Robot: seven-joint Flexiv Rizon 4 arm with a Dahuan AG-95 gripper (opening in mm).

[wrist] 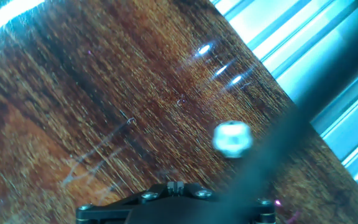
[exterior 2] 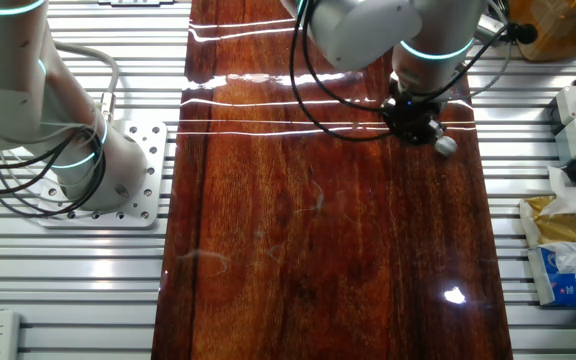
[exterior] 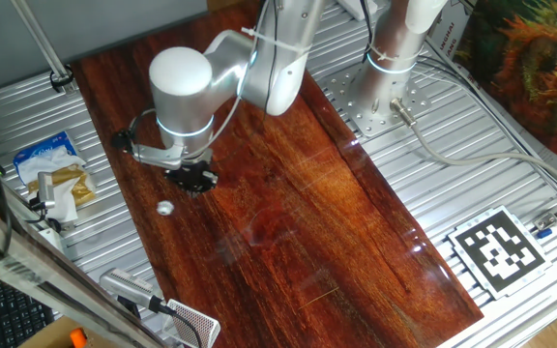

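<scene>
A small round white object (wrist: 232,139), blurred in the wrist view, is on the dark wooden board beyond and to the right of my fingertips. My gripper shows at the bottom of that view, its two tips together and nothing visible between them. From exterior view 1, the white ball (exterior: 165,208) appears just left of and below the black gripper (exterior: 193,180), with a gap between. Exterior view 2 has the ball (exterior 2: 446,146) close beside the gripper (exterior 2: 413,122); contact cannot be judged there.
The board (exterior: 288,232) is otherwise bare. Its left edge lies near the ball, with slatted metal table (exterior: 114,227) beyond. A tissue pack (exterior: 54,174) lies off the board to the left; a marker board (exterior: 498,251) is at right. A dark blurred cable (wrist: 291,134) crosses the wrist view.
</scene>
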